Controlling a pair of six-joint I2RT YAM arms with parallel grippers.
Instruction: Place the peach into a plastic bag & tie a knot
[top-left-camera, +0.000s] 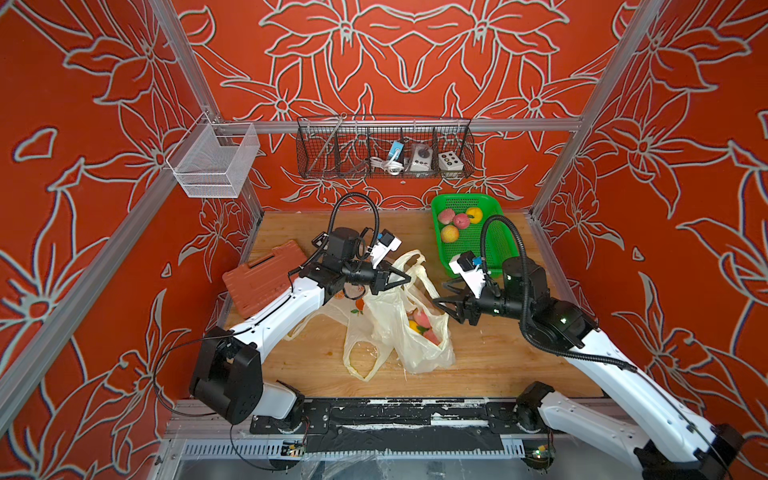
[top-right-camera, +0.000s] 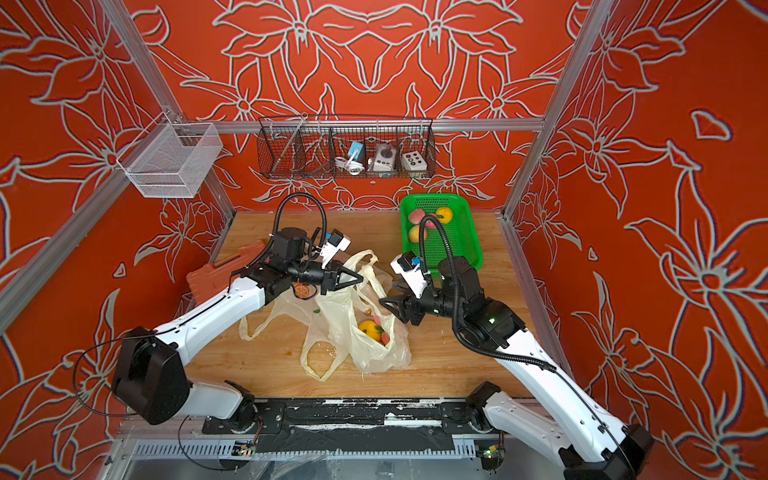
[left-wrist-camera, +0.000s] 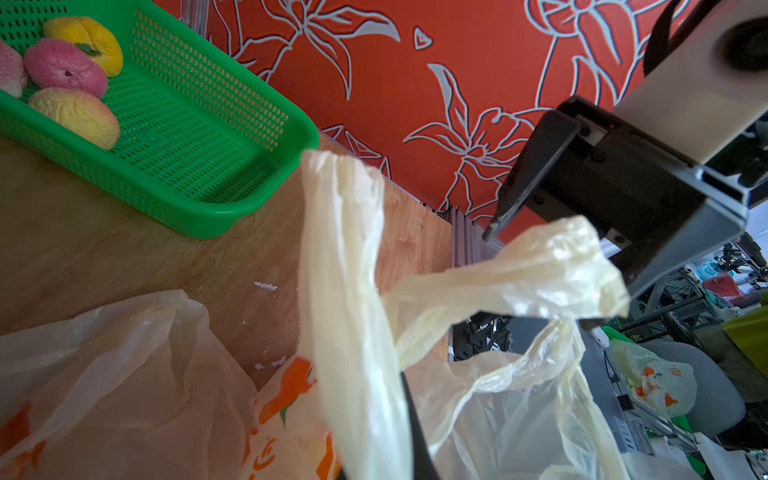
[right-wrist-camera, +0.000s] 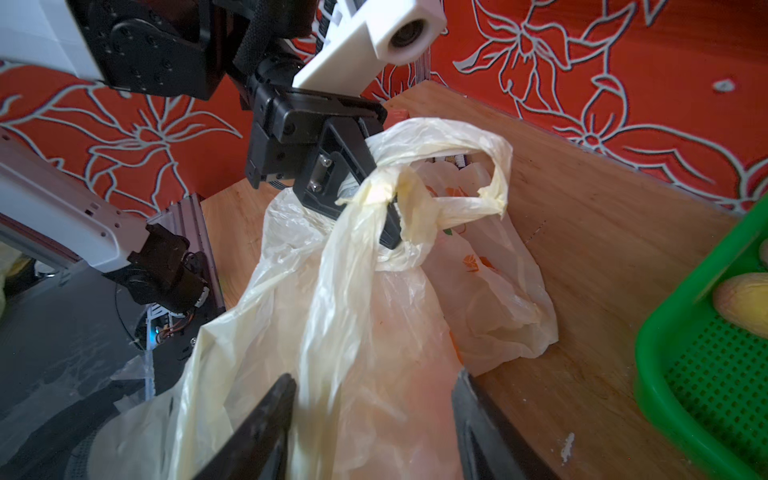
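Observation:
A translucent plastic bag (top-left-camera: 404, 352) with orange print holds peaches (top-right-camera: 369, 330) on the wooden table. My left gripper (top-left-camera: 402, 280) is shut on the twisted handles (right-wrist-camera: 384, 176) at the bag's top, which loop over and around its fingers in the right wrist view. My right gripper (top-left-camera: 444, 302) stands open just right of the handles, beside a hanging strand of plastic that runs near its left finger. A second, flatter bag (top-right-camera: 264, 320) lies to the left, partly under the left arm.
A green basket (top-left-camera: 500, 240) with several fruits sits at the back right. A red case (top-left-camera: 260, 280) lies at the left. Bare table (top-right-camera: 512, 336) shows at the right. A wire rack (top-left-camera: 384, 148) hangs on the back wall.

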